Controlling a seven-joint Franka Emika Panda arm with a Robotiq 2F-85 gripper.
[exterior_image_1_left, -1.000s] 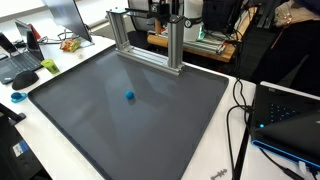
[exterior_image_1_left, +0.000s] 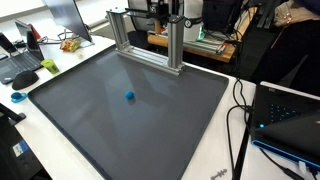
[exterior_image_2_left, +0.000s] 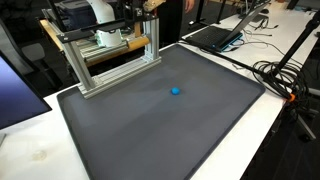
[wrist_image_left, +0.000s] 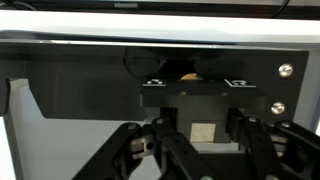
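A small blue round object (exterior_image_1_left: 130, 95) lies on the dark grey mat (exterior_image_1_left: 80, 120); exterior view 2 shows the same blue object (exterior_image_2_left: 175, 91) toward the far part of the mat. In the wrist view, my gripper has its dark fingers on either side of a black block (wrist_image_left: 200, 100), shut on it. White markings show on the block's top edge, and a pale square patch appears between the fingers. Its lower part is hard to make out. In both exterior views, the gripper is not clear at the top edge.
A metal profile frame (exterior_image_2_left: 120, 75) stands along one edge of the mat. A laptop (exterior_image_2_left: 215, 38) and cables (exterior_image_2_left: 280, 80) lie beyond the mat. Yellow-green (exterior_image_1_left: 49, 65) and blue items sit on the white table at left. Most of the mat is bare.
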